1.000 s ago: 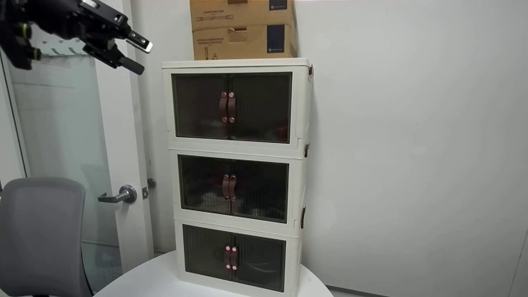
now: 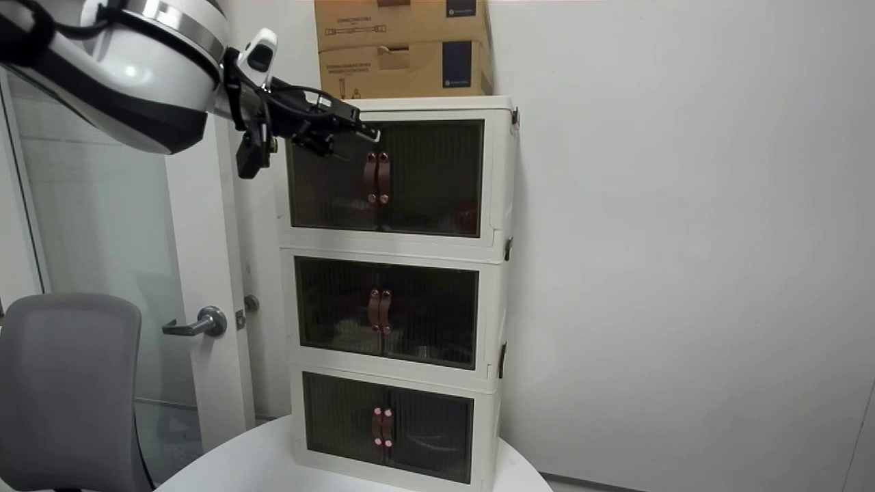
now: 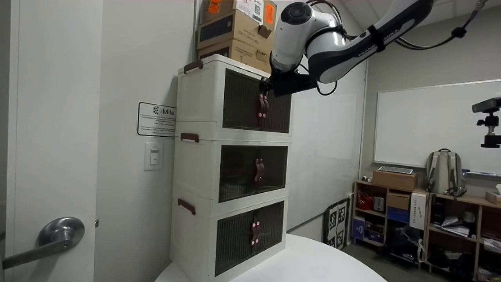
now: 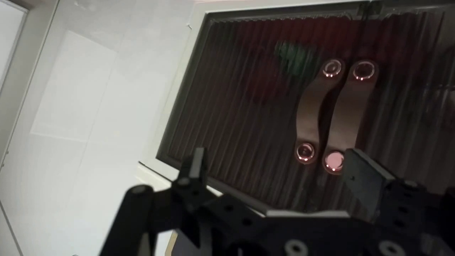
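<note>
A white stacked cabinet (image 2: 502,184) has three tiers, each with a pair of dark, see-through ribbed doors, all shut. My gripper stands open in front of the top tier, nothing between its fingers. In the wrist view, two brown strap handles sit close together: one handle (image 4: 308,113) and, right of it, the other handle (image 4: 349,106). The right finger (image 4: 364,179) appears just beside the lower end of the right-hand strap; whether it touches cannot be told. From exterior view 1, the gripper (image 2: 354,141) is near the top handles' upper ends.
Cardboard boxes (image 2: 402,70) are piled on the cabinet. The cabinet stands on a round white table (image 2: 254,459). At the left are a door with a lever handle (image 2: 197,324) and a grey chair (image 2: 70,385). Red and green shapes show dimly behind the top doors.
The arm has come in from the upper left, moving right and slightly down to the top doors. Cabinet and doors look the same as before.
</note>
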